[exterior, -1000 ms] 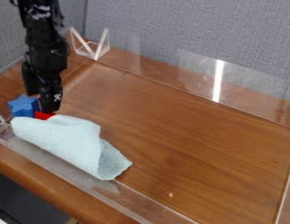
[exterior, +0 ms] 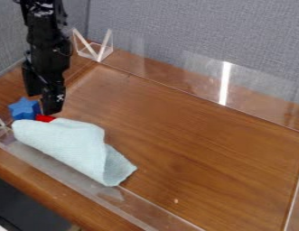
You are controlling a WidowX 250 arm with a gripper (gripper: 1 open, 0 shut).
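My black gripper point(exterior: 45, 95) hangs low at the left of the wooden table, just above and behind a blue star-shaped piece point(exterior: 23, 108); it holds nothing that shows, and its fingers stand open. A small red object point(exterior: 44, 118) peeks out beside the star, mostly hidden behind a pale, crumpled cloth point(exterior: 72, 149) that lies along the near left edge.
The wooden tabletop point(exterior: 200, 153) is clear across the middle and right. Transparent walls point(exterior: 194, 77) border the table, with a white wire-like bracket point(exterior: 98, 50) at the back left corner. A grey padded wall stands behind.
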